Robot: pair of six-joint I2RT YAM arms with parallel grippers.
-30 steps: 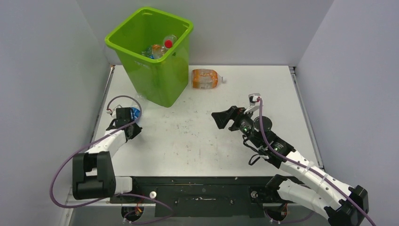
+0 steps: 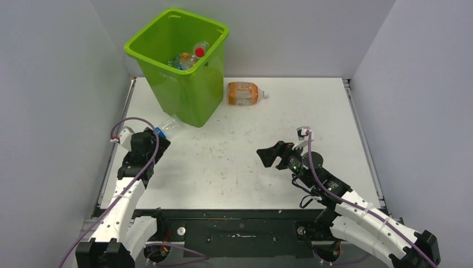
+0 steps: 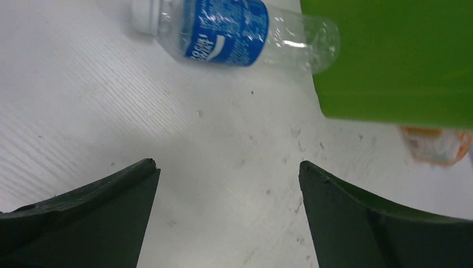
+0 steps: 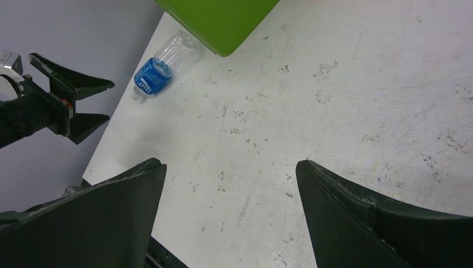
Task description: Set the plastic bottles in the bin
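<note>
A clear bottle with a blue label lies on the table against the foot of the green bin (image 2: 192,95); the right wrist view shows the same blue-labelled bottle (image 4: 153,76) whole. My left gripper stands open above the table on the near side of that bottle, nothing between its fingers. Farther right, an orange-labelled bottle (image 2: 243,94) lies on its side just right of the bin. Over the right half of the table my right gripper hangs open and empty. Inside the bin rest several bottles, one with a red cap (image 2: 199,51).
The white table (image 2: 223,173) is bare in its middle and right parts except for the orange-labelled bottle. Grey walls (image 2: 424,100) close in the sides and back. In the left wrist view the bin's wall (image 3: 401,72) stands close on the right.
The left arm has swung upward. My right arm has drawn slightly nearer the front edge. The bottles look unmoved, except the blue-labelled one, whose clear end has shifted to the right.
</note>
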